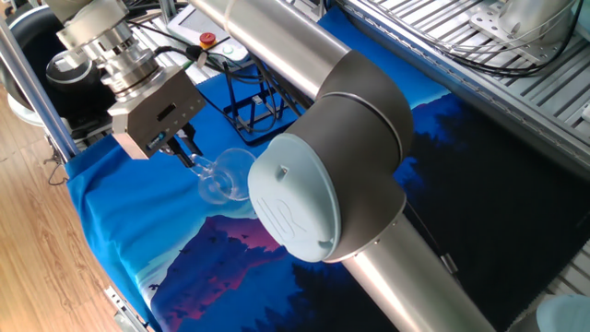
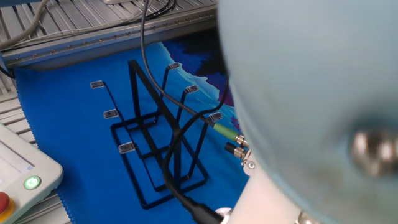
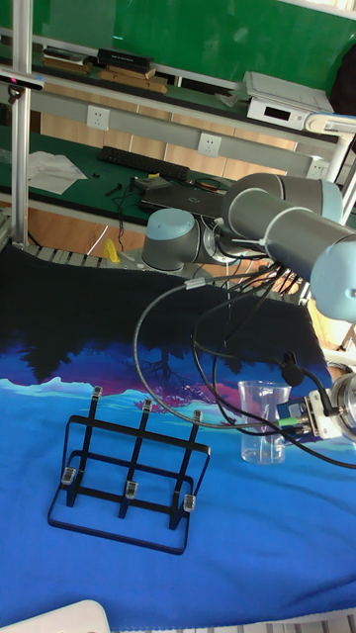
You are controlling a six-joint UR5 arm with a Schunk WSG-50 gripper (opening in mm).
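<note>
My gripper (image 1: 194,160) is shut on the handle of a clear, see-through cup (image 1: 230,166), in the upper left part of exterior view 1. In exterior view 3 the cup (image 3: 262,424) stands roughly upright at the right, beside the wrist; cables partly cross in front of the fingers there. A black wire rack (image 2: 176,149) with several upturned arms, their tips wrapped in pale bits, rests on the blue cloth. The same rack (image 3: 125,488) is left of the cup in exterior view 3. Neither gripper nor cup shows in exterior view 2.
The big arm elbow (image 1: 293,198) hides part of the cloth right of the cup. Loose cables (image 3: 200,348) loop over the table near the rack. A control pendant (image 2: 25,171) lies beside the cloth. Open blue cloth (image 3: 242,549) stretches in front of the rack.
</note>
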